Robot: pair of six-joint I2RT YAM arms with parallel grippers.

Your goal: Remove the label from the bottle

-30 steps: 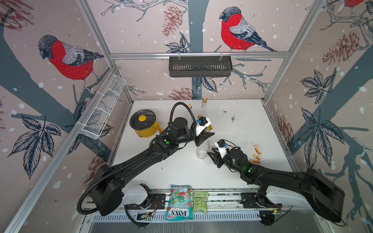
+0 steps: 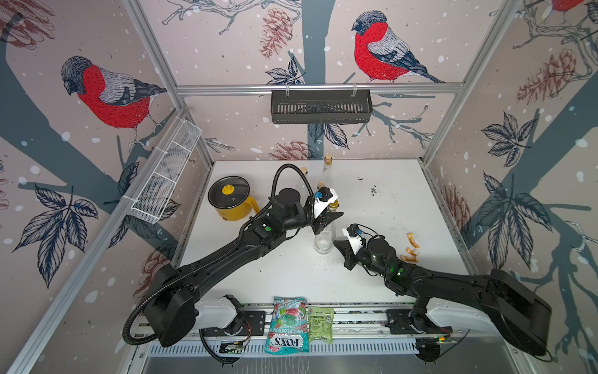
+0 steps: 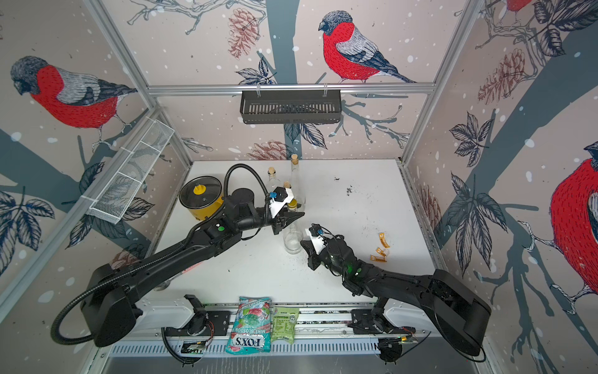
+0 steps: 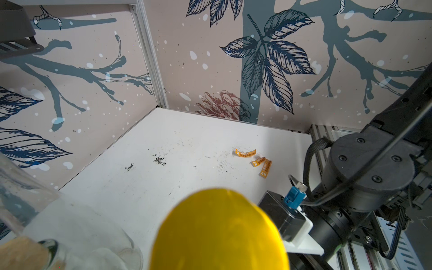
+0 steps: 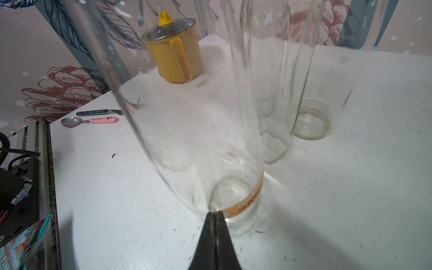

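A clear glass bottle (image 2: 323,242) with a yellow cap (image 4: 218,229) stands mid-table. My left gripper (image 2: 330,215) is at its top, shut on it; the left wrist view shows the cap close up, the fingers hidden. An orange label band (image 5: 241,204) circles the bottle's lower part in the right wrist view. My right gripper is shut, its tips together at the near side of that band with nothing visible between them; whether they touch it is unclear.
More corked bottles (image 3: 294,171) stand behind. A yellow pot (image 2: 230,205) and cutlery (image 5: 96,120) are at left. Torn orange strips (image 4: 245,153) lie at right. A dark basket (image 2: 320,109) hangs at the back. Snack packets (image 2: 287,324) lie at the front.
My right gripper has shifted very slightly to the left. My left arm looks still.
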